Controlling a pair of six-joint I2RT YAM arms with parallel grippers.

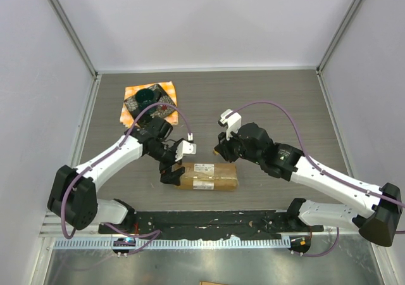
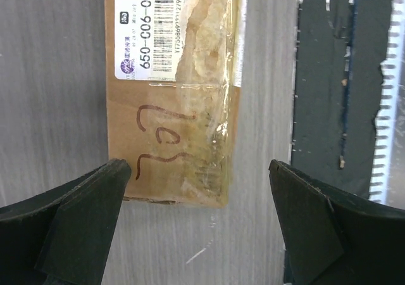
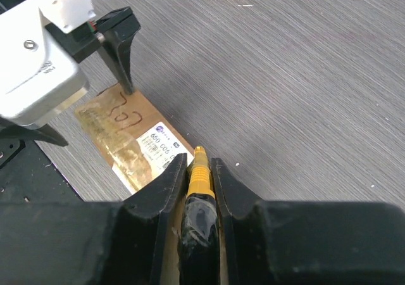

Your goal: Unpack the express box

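A brown taped express box (image 1: 223, 177) with white labels lies near the table's front, long side left to right. Its long front face, bearing a label, shows in the top view. My left gripper is open at the box's left end. In the left wrist view that end reaches between the fingers; the left fingertip meets its edge, and a gap shows on the right. My right gripper (image 1: 223, 151) is above and behind the box's right part, shut on a slim tool (image 3: 200, 180) with a yellow tip and dark body.
At the back left, a dark patterned item (image 1: 166, 97) and a dark green round item (image 1: 145, 97) rest on an orange checked cloth (image 1: 168, 85). The back and right of the table (image 1: 266, 95) are otherwise clear. Walls stand on three sides.
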